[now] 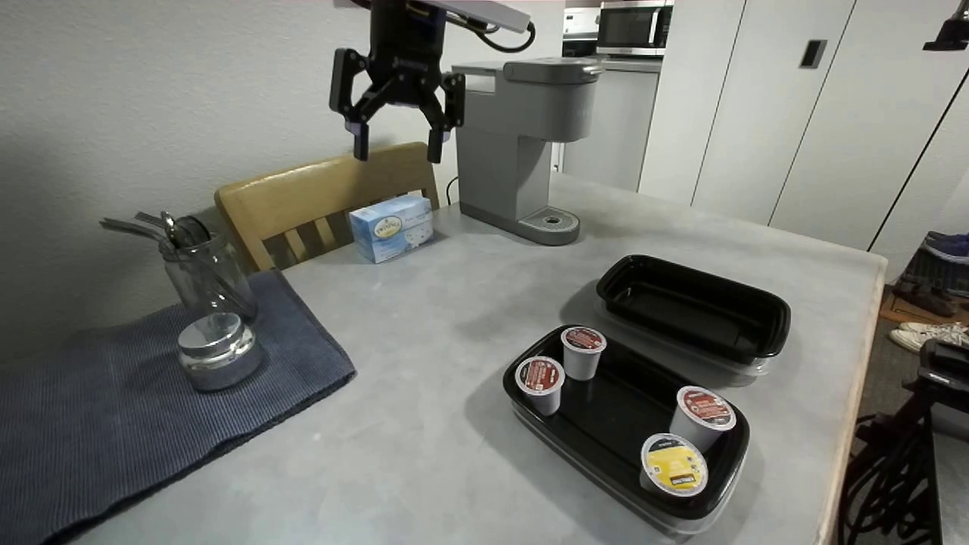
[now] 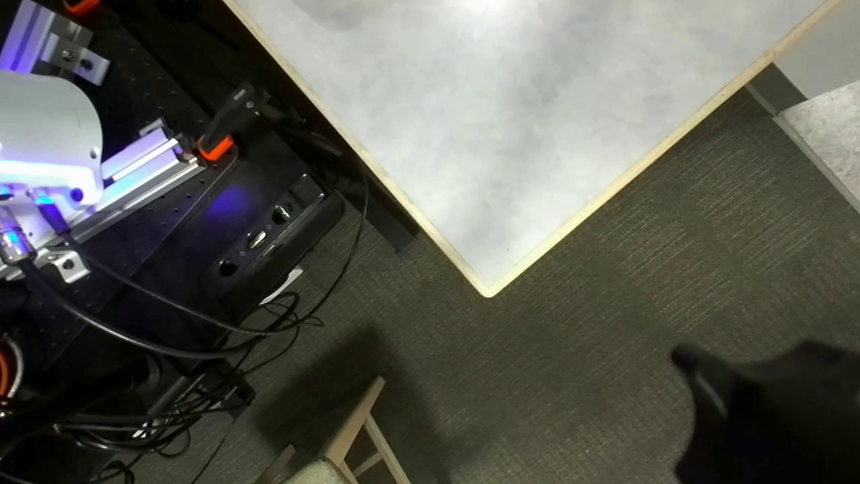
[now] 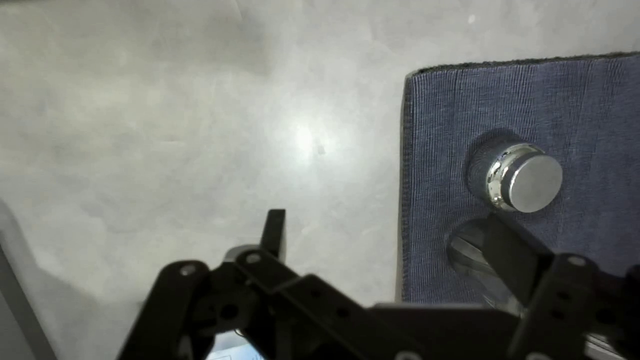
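High above the back of the table, my gripper [image 1: 397, 150] hangs open, its two fingers wide apart and nothing between them. Below it stands a light blue tea box [image 1: 391, 228]. A grey coffee maker [image 1: 490, 145] is to its right. Near the front, a black tray [image 1: 595, 436] holds several coffee pods, among them a yellow-topped pod [image 1: 674, 465] and a red-topped pod [image 1: 583, 341]. Behind it an empty black tray [image 1: 695, 313] rests on the table. The wrist view shows a silver-lidded jar [image 3: 535, 183] on a blue mat [image 3: 447, 108], beyond the right finger.
A glass jar with utensils [image 1: 210, 272] stands on the mat at the left, by the wall. A wooden chair back [image 1: 313, 195] rises behind the tea box. The middle of the table [image 1: 391, 400] is clear.
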